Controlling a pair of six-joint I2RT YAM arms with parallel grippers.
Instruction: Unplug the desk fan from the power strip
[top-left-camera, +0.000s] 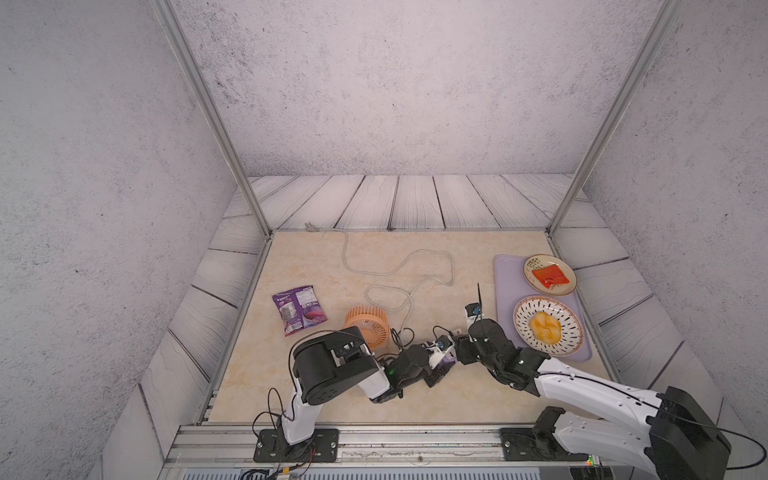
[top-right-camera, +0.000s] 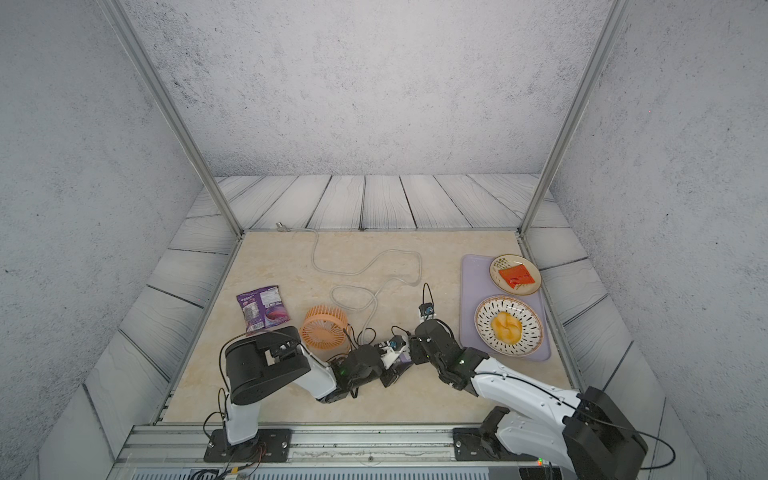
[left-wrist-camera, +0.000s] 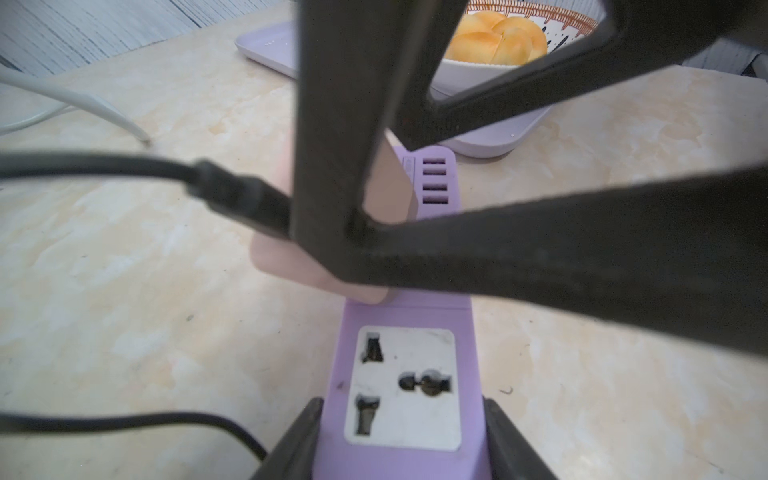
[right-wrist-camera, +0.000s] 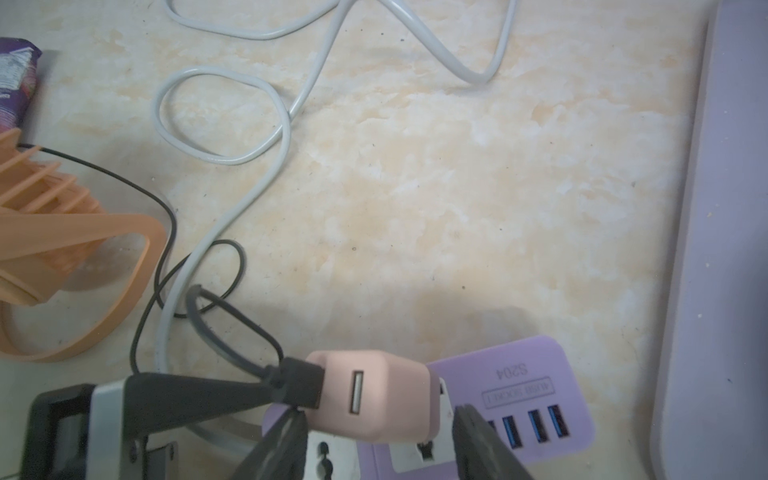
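The purple power strip (left-wrist-camera: 400, 316) lies on the table, its near end between the fingers of my left gripper, which is shut on it. A pink plug block (right-wrist-camera: 372, 396) with a black cable stands over a socket further along the strip; whether it is fully seated cannot be told. My right gripper is open, its fingers on either side of the pink block. In the left wrist view, the right gripper's dark frame partly hides the block. The orange desk fan (top-left-camera: 368, 326) stands left of the strip, its thin black cable looping on the table.
A grey cord (right-wrist-camera: 268, 180) winds across the table behind the strip. On the right, a lilac tray (top-left-camera: 509, 292) carries two plates of food. A purple snack bag (top-left-camera: 299, 309) lies at the left. The back middle is mostly free apart from the cord.
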